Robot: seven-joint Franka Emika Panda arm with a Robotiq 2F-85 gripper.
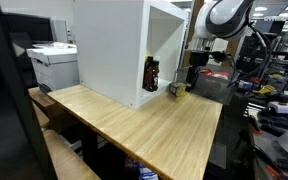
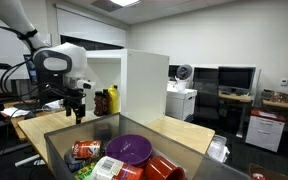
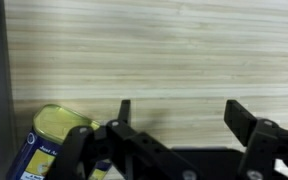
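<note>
My gripper stands open in the wrist view, its two black fingers wide apart with only bare wood between them. A can (image 3: 59,130) with a gold lid and a dark blue and yellow label lies at the lower left there, outside the fingers and partly cut off by the gripper body. In the first exterior view, the gripper (image 1: 193,75) hangs above the far end of the table, close to a small yellowish item (image 1: 180,90) beside the white shelf. The second exterior view shows the gripper (image 2: 80,113) above the tabletop, behind the bin.
Dark bottles (image 1: 150,73) stand against the white shelf unit (image 1: 110,45). A grey bin (image 2: 199,157) in front of the table holds a purple bowl (image 2: 130,150) and red cans (image 2: 87,149). The near stretch of wooden tabletop (image 1: 159,130) is clear.
</note>
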